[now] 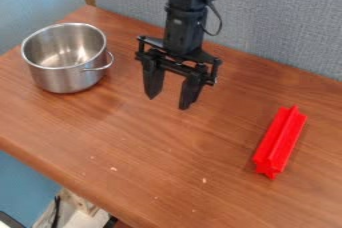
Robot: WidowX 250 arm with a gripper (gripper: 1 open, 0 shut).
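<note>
My black gripper (171, 84) hangs over the back middle of the wooden table, its two fingers spread apart and nothing visible between them. To its left stands a steel pot (64, 60) with a side handle. A long red object (279, 142) lies on the table at the right, well apart from the gripper.
The wooden table (147, 162) is clear in the middle and front. A grey padded wall (281, 22) runs along the back. The table's left edge drops away to a blue surface.
</note>
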